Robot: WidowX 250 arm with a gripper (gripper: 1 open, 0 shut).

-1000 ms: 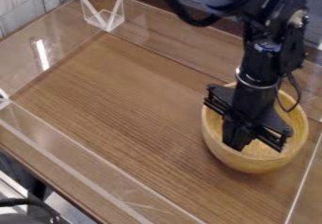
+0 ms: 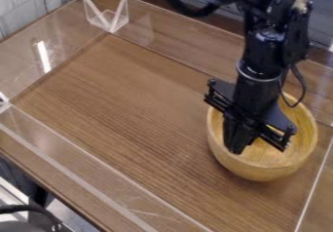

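Observation:
The black robot gripper (image 2: 247, 124) points down into a yellow bowl (image 2: 260, 163) on the wooden table at the right. Its fingers look shut, with nothing visible between the fingertips, which are over the bowl's inside. The arm and gripper body hide the back part of the bowl.
A small clear wire-like holder (image 2: 104, 17) stands at the upper left. The wooden table (image 2: 104, 109) is otherwise bare across the left and middle. A dark edge with cables runs along the lower left, and a rail lies along the back.
The arm and gripper have shifted slightly within the last second, staying over the bowl. The bowl looks nearly unchanged.

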